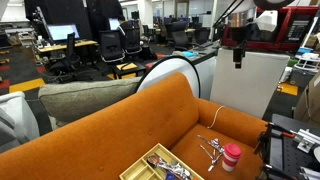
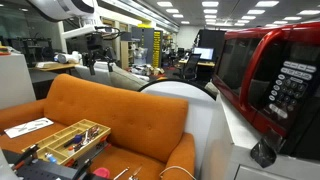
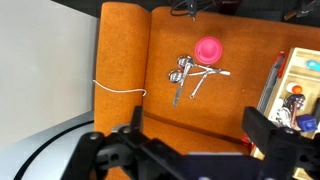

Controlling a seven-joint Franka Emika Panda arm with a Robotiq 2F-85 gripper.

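High above the orange couch seat hangs my gripper, well clear of everything on it. The wrist view looks straight down, and there my gripper is open, its dark fingers wide apart with the couch, the cup, the utensils and part of the tray seen between and beyond them. A red-pink cup stands on the seat. Close to it lie several metal utensils, loosely crossed. A light wooden organizer tray holds various small tools and other items; exterior view 1 shows this tray left of the cup.
The couch backrest rises behind the seat. A thin white cord lies at the couch's edge. In exterior view 2 a red microwave sits on a white cabinet at the right. Bare seat surrounds the utensils.
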